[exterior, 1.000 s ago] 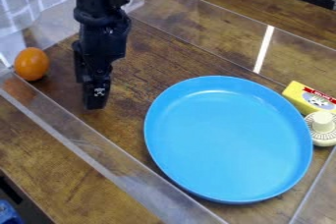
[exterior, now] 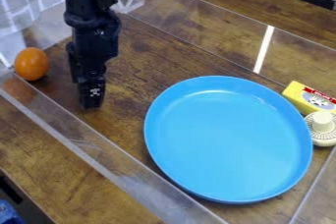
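My black gripper (exterior: 89,88) reaches down from the top left to just above the wooden surface; whether its fingers are apart is hard to tell. An orange ball-like object (exterior: 31,63) sits to its left, apart from it, near the clear wall. A large blue plate (exterior: 227,140) lies to the right.
A yellow box (exterior: 309,97) and a cream round object (exterior: 323,128) lie at the right edge beside the plate. Clear low walls border the wooden board (exterior: 178,41). The middle and upper part of the board is free.
The arm and gripper have shifted slightly to the left. The orange object, the plate and the items on the right stay where they were.
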